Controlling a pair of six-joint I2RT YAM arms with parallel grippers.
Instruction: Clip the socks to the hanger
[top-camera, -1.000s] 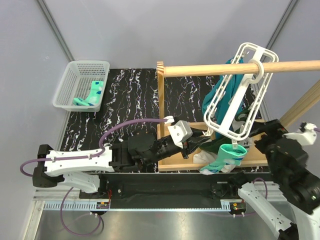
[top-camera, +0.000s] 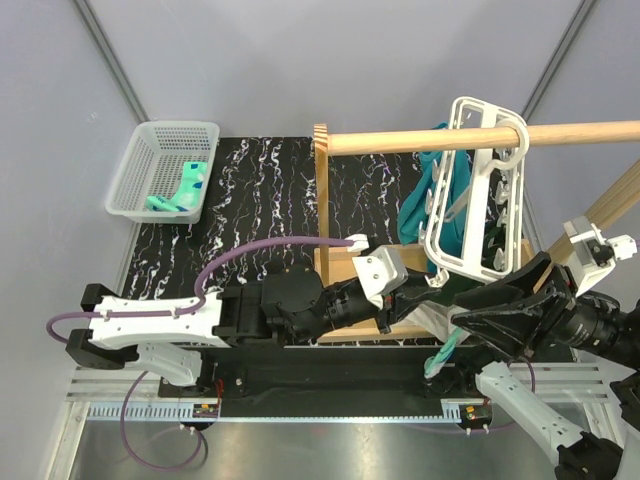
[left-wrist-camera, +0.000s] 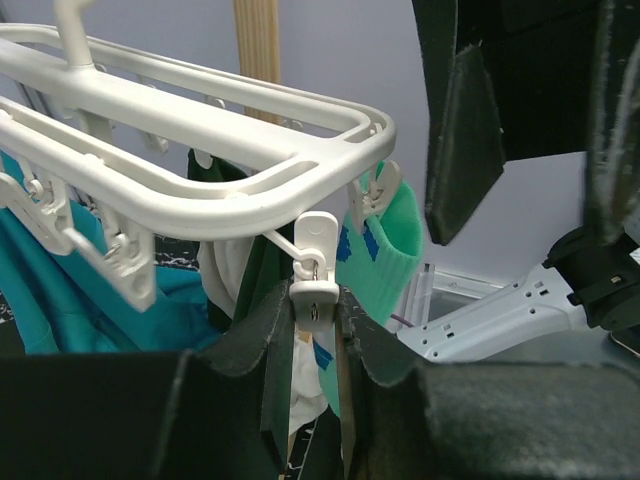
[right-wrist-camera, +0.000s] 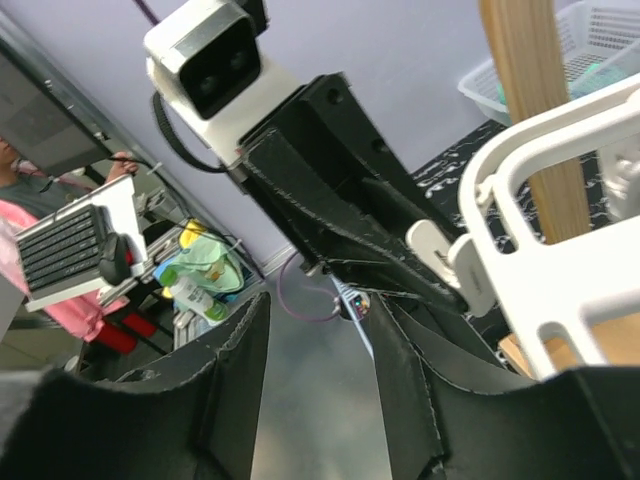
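The white clip hanger (top-camera: 480, 230) hangs from the wooden bar. In the left wrist view my left gripper is shut on a white clip (left-wrist-camera: 314, 255) at the hanger's end. A mint sock with blue patches (left-wrist-camera: 375, 260) hangs behind it at a neighbouring clip, with teal (left-wrist-camera: 120, 300), dark green and white fabric farther along. My right gripper is beside the hanger's end, its fingers apart with nothing visible between them; in the top view its dark body covers much of the mint sock (top-camera: 440, 355).
The wooden rack (top-camera: 380, 142) surrounds the hanger. A white basket (top-camera: 130, 180) with a mint sock (top-camera: 185, 190) stands at the back left. The marble mat (top-camera: 250, 180) between basket and rack is clear.
My right gripper has swung in toward the hanger's near end and over the mint sock. The hanger has turned more upright along the view, and the left gripper has shifted slightly right with it.
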